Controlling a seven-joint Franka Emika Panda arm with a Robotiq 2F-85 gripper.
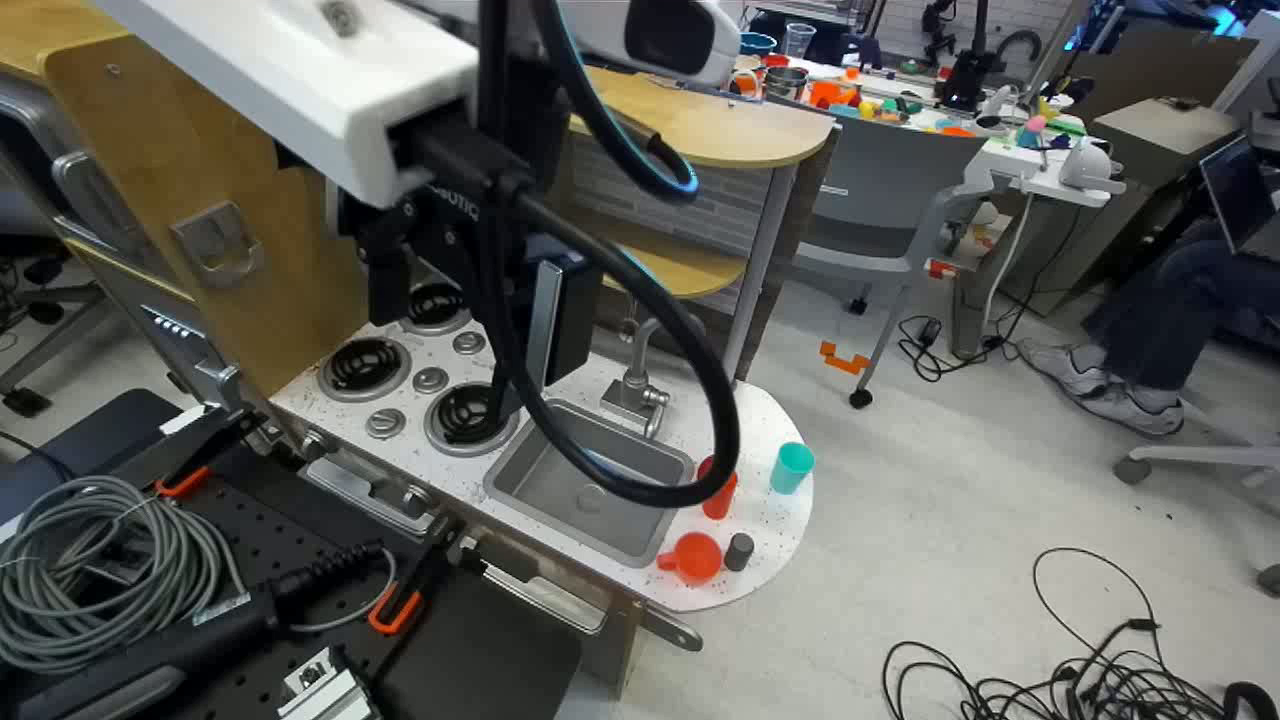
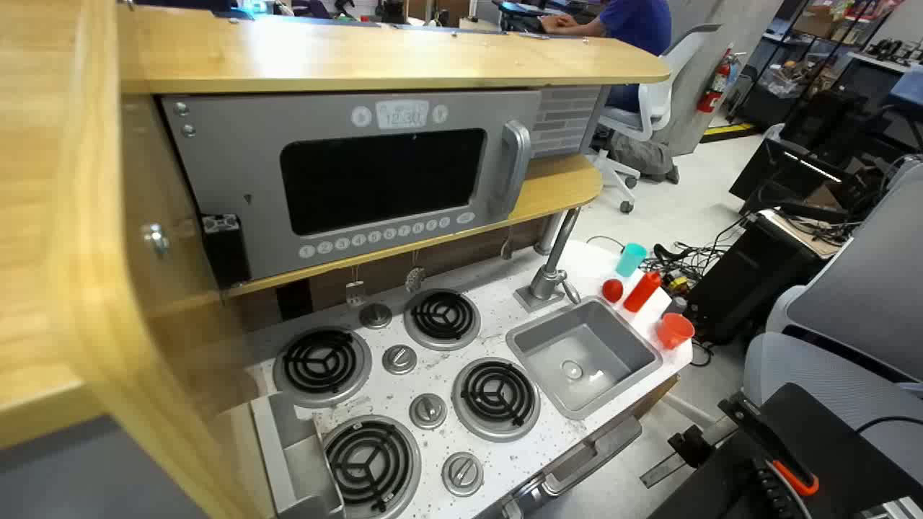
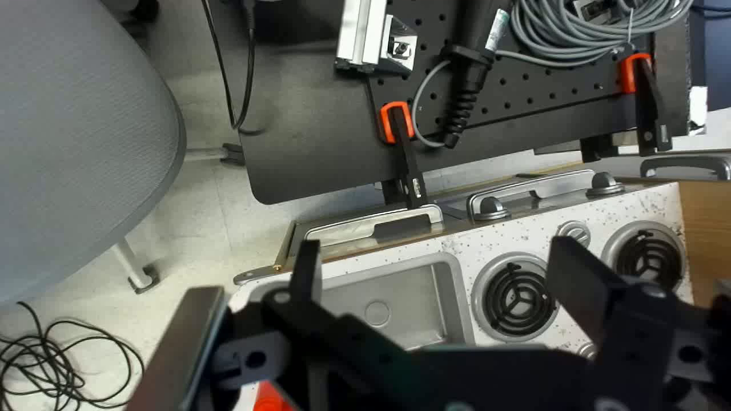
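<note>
My gripper stands open above the toy kitchen, its fingers wide apart with nothing held between them. From the side, the gripper (image 1: 470, 342) hangs over the stove and sink area; exterior view 2 does not show it. At the counter's rounded end are a teal cup (image 1: 792, 468), a red bottle (image 1: 720, 498), a red cup (image 1: 696, 558) and a small dark grey cup (image 1: 739, 552). A round red object (image 2: 612, 290) sits beside the bottle. The sink (image 2: 577, 356) looks empty. Only part of something red (image 3: 269, 398) shows below the gripper in the wrist view.
Burners, knobs (image 2: 427, 411) and a faucet (image 2: 545, 285) occupy the counter. Behind it, a shelf holds a grey microwave (image 2: 385, 177), its door shut. In front, a black table (image 3: 308, 137) carries coiled cable (image 3: 589, 34) and orange-ended clamps (image 3: 396, 122). A tall wooden panel (image 1: 204, 180) bounds one end.
</note>
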